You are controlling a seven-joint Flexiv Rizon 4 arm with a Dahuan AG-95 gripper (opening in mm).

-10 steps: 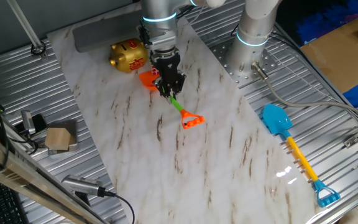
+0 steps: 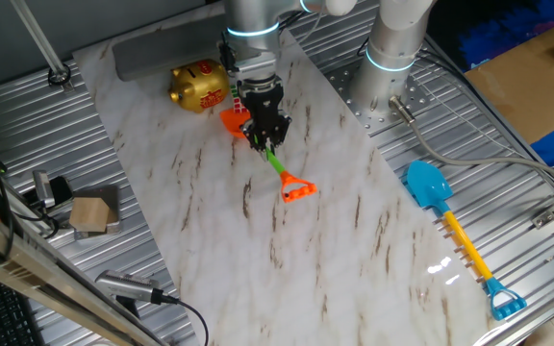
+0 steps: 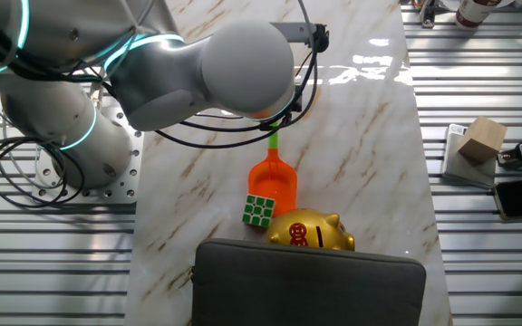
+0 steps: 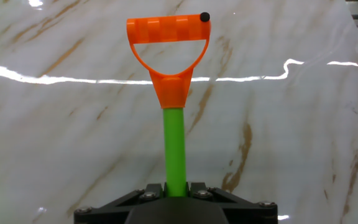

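Note:
A toy shovel with an orange blade [image 3: 274,180], green shaft [image 4: 174,146] and orange D-shaped handle [image 4: 169,30] is on the marble-patterned table. My gripper is shut on the green shaft, with a finger against each side. In exterior view 1 the gripper [image 2: 265,147] points down over the shaft, between the blade and the handle [image 2: 298,188]. The arm covers part of the shovel there. A green-faced puzzle cube [image 3: 259,210] is at the blade, overlapping its edge in exterior view 2; whether it rests on the blade I cannot tell.
A gold piggy bank [image 2: 200,85] stands near the blade, beside a dark grey case [image 3: 308,285]. A blue and yellow shovel [image 2: 459,236] lies along the table's right edge. Off the left side sits a wooden block [image 2: 89,214]. The table's front half is clear.
The arm and gripper have shifted slightly right in exterior view 1. The orange blade has shifted slightly right too; the handle has barely moved.

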